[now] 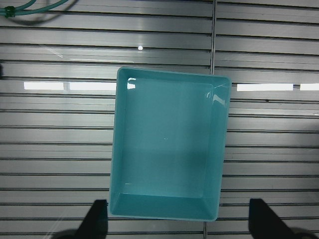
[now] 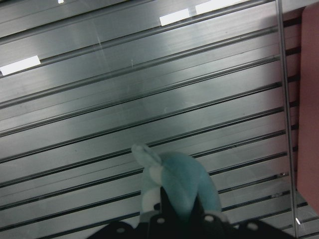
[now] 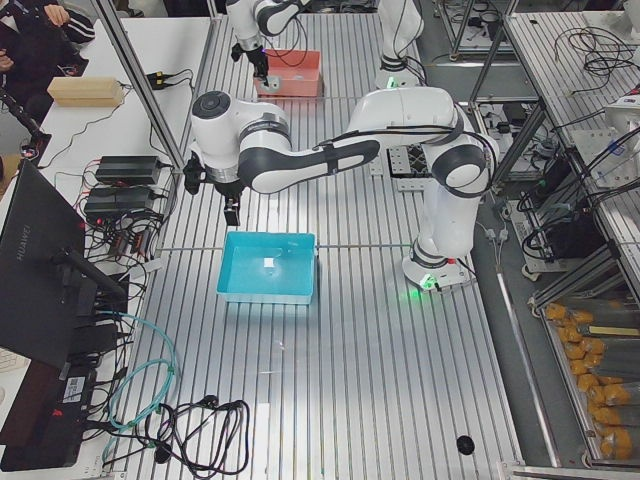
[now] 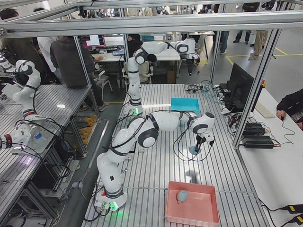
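A teal tray [image 1: 167, 139] lies on the slatted table below my left gripper, which stands open and empty. In the right wrist view, my right gripper is shut on a pale teal soft toy [image 2: 182, 174], held over the table beside the pink tray [image 2: 308, 124]. In the camera right view, a small grey-blue object [image 4: 182, 196] lies in the pink tray and the held toy hangs beyond that tray.
A monitor [image 4: 242, 87], power boxes and cables line the table's side in the camera right view. Coiled cables [image 3: 200, 435] lie at the near left in the camera left view. The table middle is mostly clear.
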